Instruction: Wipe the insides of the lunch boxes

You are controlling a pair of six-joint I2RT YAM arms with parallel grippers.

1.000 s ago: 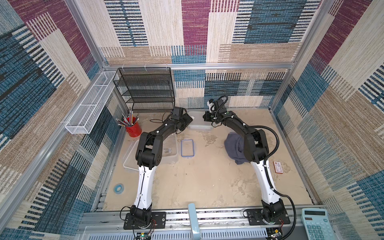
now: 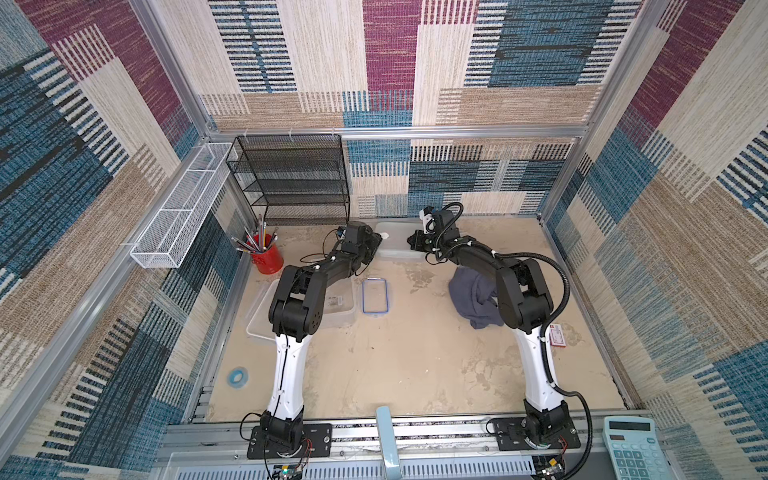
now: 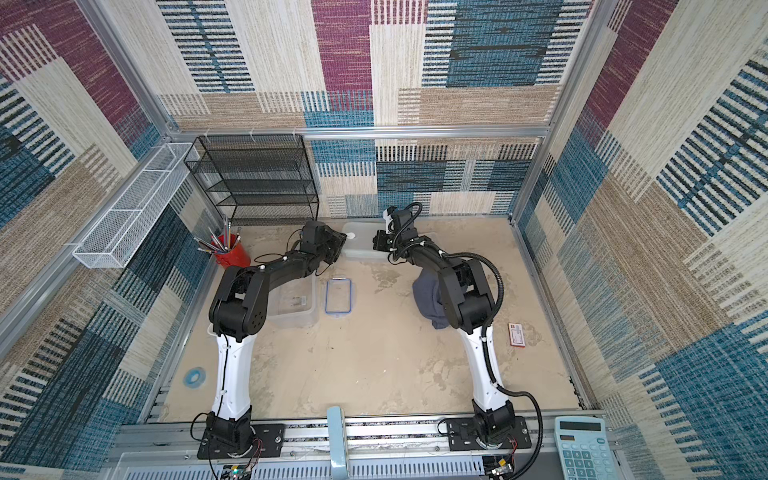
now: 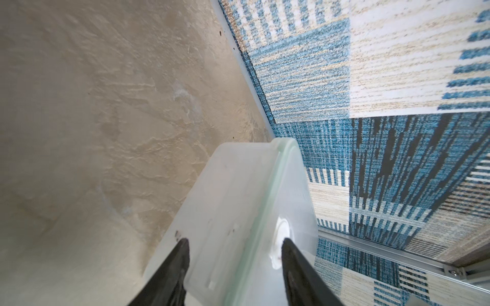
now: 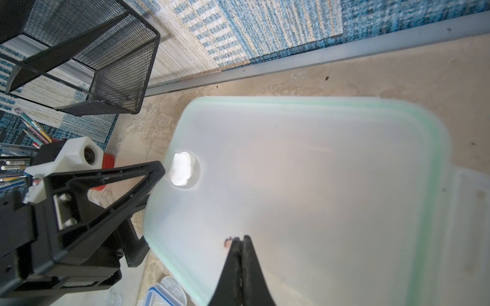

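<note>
A translucent lidded box sits at the back middle, a white latch piece on its lid, also visible in the left wrist view (image 4: 234, 204). My left gripper is part open at the box's end, its fingertips apart either side of the box's edge; contact is unclear. My right gripper is shut over the lid, nothing visible between its fingers. Clear containers (image 2: 340, 312) lie front left beside a small blue-rimmed piece (image 2: 375, 310). A dark cloth (image 2: 472, 300) lies at the right, partly under my right arm.
A red pen cup (image 2: 266, 257) and black wire rack (image 2: 288, 180) stand at the back left. A tape roll (image 2: 237, 377) lies front left, a small red-and-white box (image 3: 516, 334) at the right. The front middle is clear.
My left gripper has drawn back slightly toward the left front. My right gripper and arm have shifted a little to the right.
</note>
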